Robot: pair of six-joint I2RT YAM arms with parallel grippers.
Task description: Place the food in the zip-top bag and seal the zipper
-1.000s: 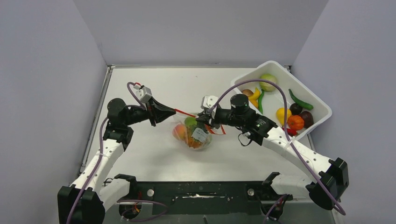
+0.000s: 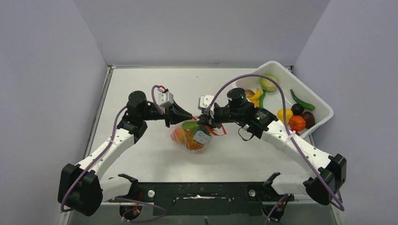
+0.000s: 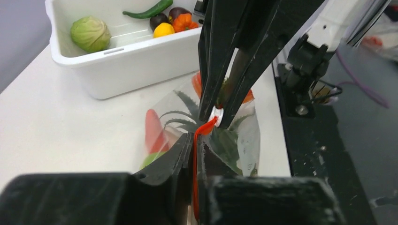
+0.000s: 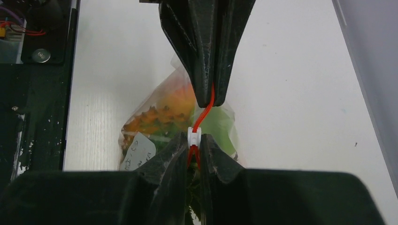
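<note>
A clear zip top bag (image 2: 190, 140) with food inside lies at the table's middle, carrying a white label (image 4: 139, 152). Its mouth has a red zipper strip (image 3: 195, 161) with a white slider (image 4: 194, 136). My left gripper (image 2: 191, 116) is shut on the strip, which runs between its fingers in the left wrist view. Just to its right, my right gripper (image 2: 200, 121) is shut on the slider. In the right wrist view, a short stretch of single red strip joins slider and left fingertips (image 4: 203, 101); below the slider it shows as two strands.
A white bin (image 2: 320, 105) at the back right holds a cabbage (image 2: 269, 83), an orange pepper (image 2: 297, 123) and several other pieces of food. The table (image 2: 141, 159) is bare left of and behind the bag.
One second ago my left gripper held the strip farther left. Now it is shut on the strip close to the right gripper, which shifted slightly left.
</note>
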